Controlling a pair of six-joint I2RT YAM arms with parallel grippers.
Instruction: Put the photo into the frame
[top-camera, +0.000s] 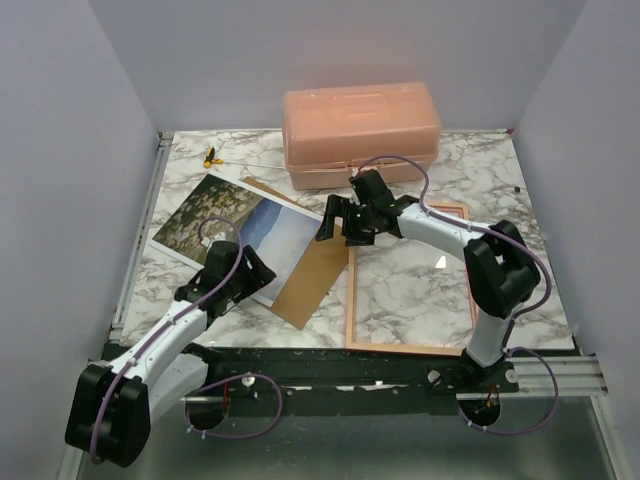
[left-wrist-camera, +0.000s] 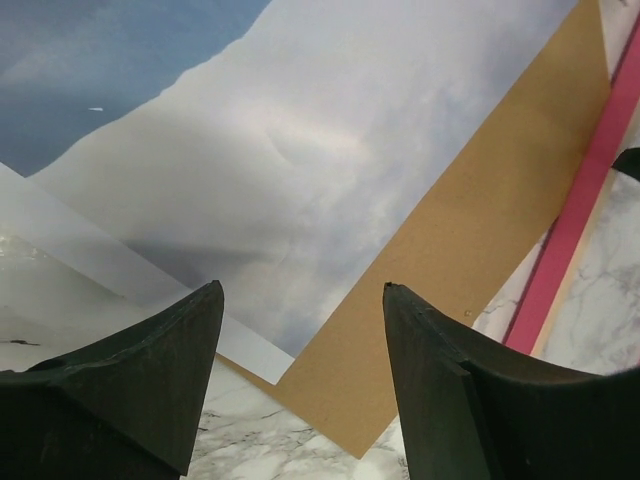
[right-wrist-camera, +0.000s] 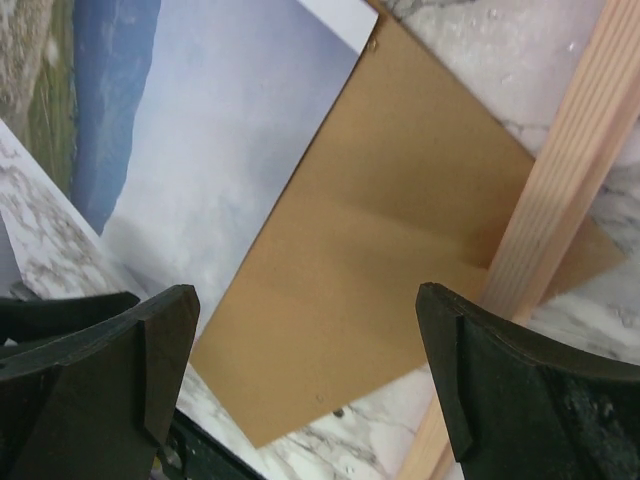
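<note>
The photo (top-camera: 285, 245), a landscape print, lies on a brown backing board (top-camera: 310, 275) on the left of the marble surface. My left gripper (top-camera: 255, 270) hangs over the photo's near part, its fingers apart with nothing between them; in the left wrist view the white edge (left-wrist-camera: 250, 340) sits below them. The wooden frame (top-camera: 410, 347) lies at the right with a clear pane. My right gripper (top-camera: 335, 222) stands open above the board and the frame's left strip (right-wrist-camera: 545, 200).
A translucent pink case (top-camera: 360, 115) stands at the back. A small yellow-black tool (top-camera: 212, 160) lies at the back left. Grey walls border both sides.
</note>
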